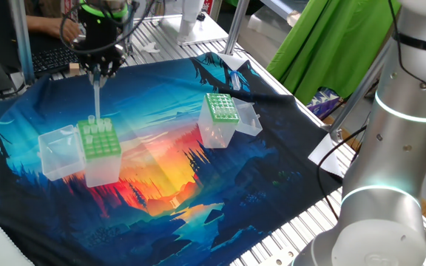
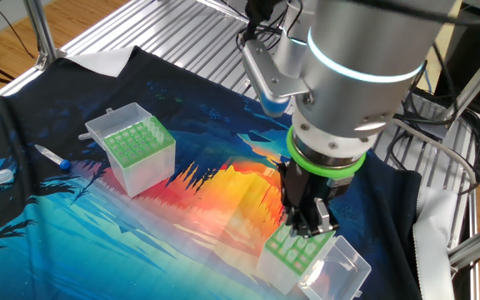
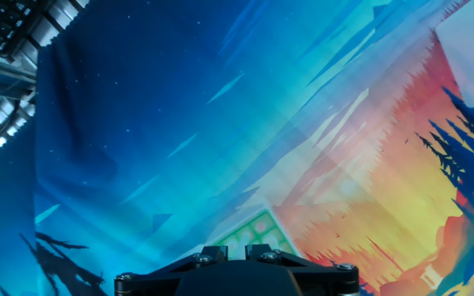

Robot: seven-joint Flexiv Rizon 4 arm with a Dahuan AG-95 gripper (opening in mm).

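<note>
In exterior view 1, my gripper [image 1: 97, 71] is above the left tip box [image 1: 102, 171], shut on a long translucent pipette tip [image 1: 97, 96]. This tip hangs upright, its lower end at the back of the green rack [image 1: 103, 145]; whether it is clear of its hole I cannot tell. Several other tips [image 1: 89, 128] stand in that rack's back rows. Exterior view 2 has my gripper [image 2: 322, 220] over the same rack [image 2: 294, 250], hiding the held tip. In the wrist view, a narrow gap separates the fingers [image 3: 215, 252], with the rack [image 3: 263, 228] below.
A second tip box [image 1: 217, 134] with a green rack [image 1: 221, 108] stands to the right, lid open. The left box's open lid [image 1: 61, 153] lies beside it. A blue-capped pen-like item [image 2: 54, 157] lies on the printed cloth. Bare cloth separates the boxes.
</note>
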